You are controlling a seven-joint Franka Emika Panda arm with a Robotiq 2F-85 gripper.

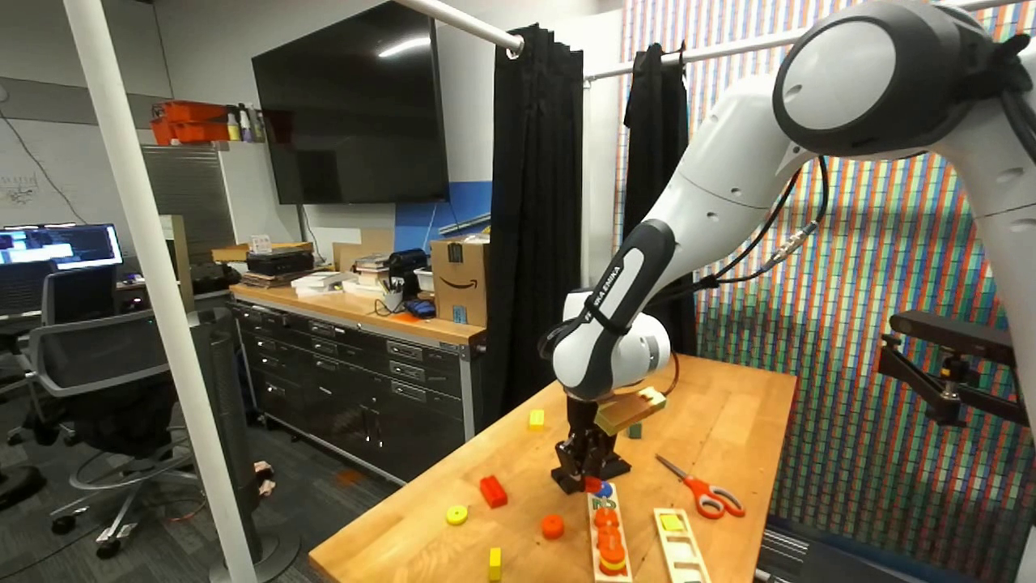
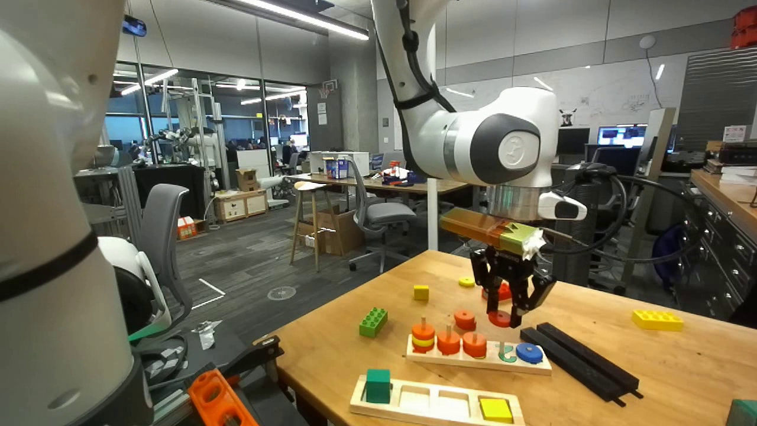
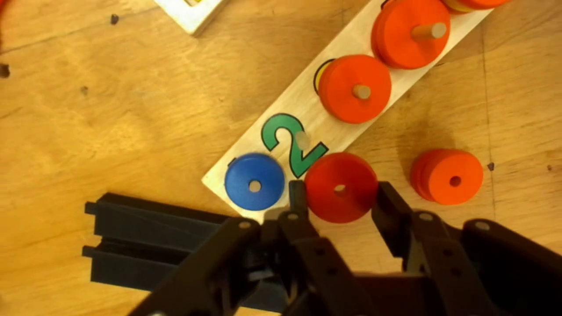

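Between its two black fingers my gripper holds a red disc with a small hole, raised above the table. In the wrist view the disc overlaps the edge of a wooden peg board, just beside the green numeral 2 and its bare peg. A blue disc lies at the board's end. Orange discs sit on the other pegs, with some yellow under them. From the second exterior view, the held disc hangs behind the board, clear of the pegs.
Loose orange discs lie stacked off the board. Two black bars rest past the blue end. A wooden shape tray with a green cube is in front; scissors lie at the right. Yellow, red and green blocks are scattered about.
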